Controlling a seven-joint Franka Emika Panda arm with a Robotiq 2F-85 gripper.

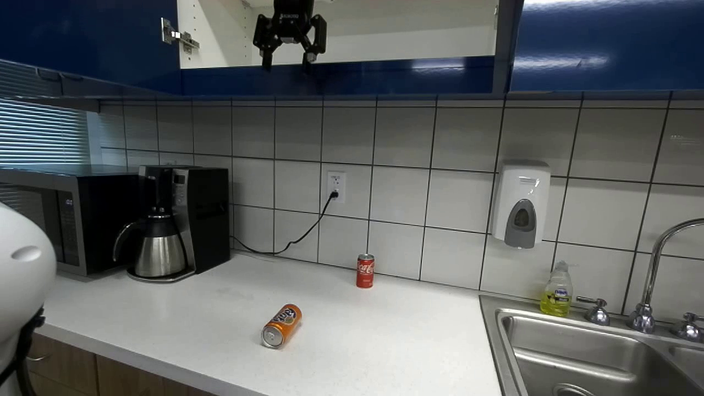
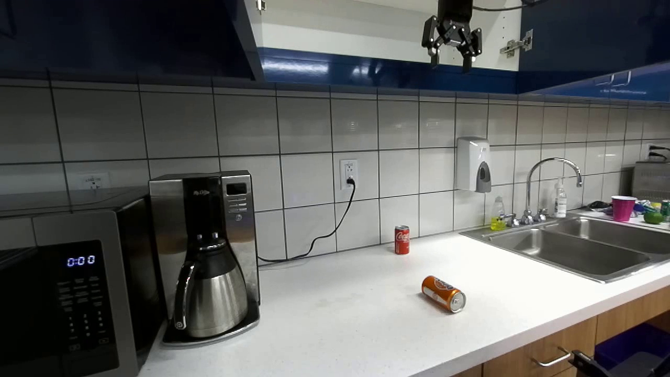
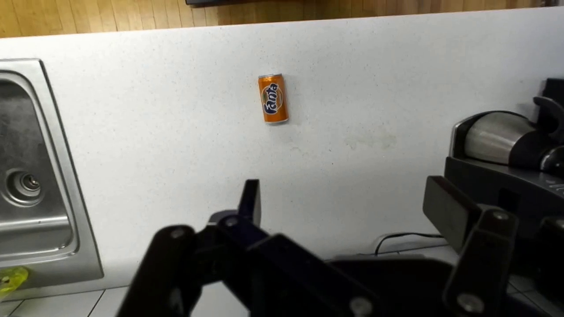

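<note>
High above the counter, level with the lower edge of the open cabinet, my gripper (image 1: pixel 287 65) points down with its fingers spread and empty. In the second exterior view the same gripper (image 2: pixel 450 63) appears near the cabinet's right side. An orange Fanta can (image 1: pixel 281 326) lies on its side on the white counter, well below the gripper. From the wrist, the Fanta can (image 3: pixel 273 98) shows beyond the fingertips, at upper centre. A red Coca-Cola can (image 1: pixel 364 271) stands upright near the tiled wall; the wrist view does not show it.
A coffee maker (image 1: pixel 204 214) with a steel carafe and a microwave (image 2: pixel 75 283) occupy the left end. A sink (image 1: pixel 594 350) with a soap bottle (image 1: pixel 556 293) lies to the right. A soap dispenser (image 1: pixel 522 198) hangs on the wall. The counter around the Fanta can is clear.
</note>
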